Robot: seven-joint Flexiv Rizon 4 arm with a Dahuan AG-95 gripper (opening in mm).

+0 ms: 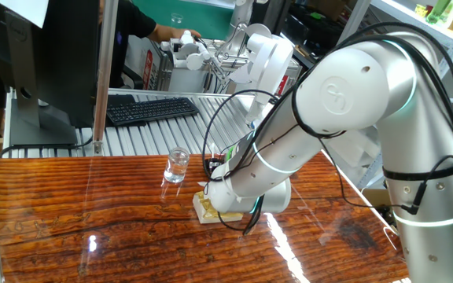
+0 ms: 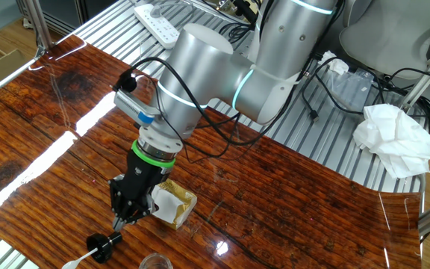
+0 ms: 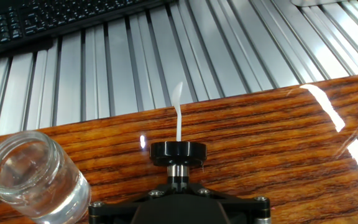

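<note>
My gripper is shut on a spoon tool. The tool has a black round disc (image 3: 178,153), a short metal shank and a thin white spoon end (image 3: 178,102) pointing away from me. In exterior view 2 the gripper (image 2: 118,223) tilts down over the table with the tool's black disc (image 2: 99,246) just past its fingertips. A clear glass jar (image 3: 39,177), with what looks like clear liquid in it, stands left of the tool, apart from it. Exterior view 1 shows the jar (image 1: 176,166) upright; there the arm hides most of the gripper.
A small white-and-gold box (image 2: 173,203) sits on the glossy wooden table (image 1: 77,212), close beside the gripper. Past the table edge lie ribbed metal slats with a keyboard (image 1: 152,111). The left half of the table in exterior view 1 is clear.
</note>
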